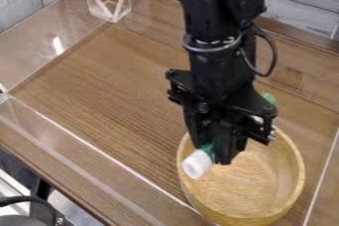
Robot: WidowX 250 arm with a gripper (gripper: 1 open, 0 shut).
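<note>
The black arm comes down the centre, its gripper (217,143) shut on a small cylinder (199,163) with a white end and green body. The cylinder is tilted, over the left part of a tan oval bowl (268,195); whether it touches the bowl I cannot tell. The cylinder's green far end shows behind the arm on the right, partly hidden.
The wooden table (93,91) is clear to the left. A clear plastic stand (109,2) stands at the back left. Clear low walls edge the table, and cables lie at the lower left.
</note>
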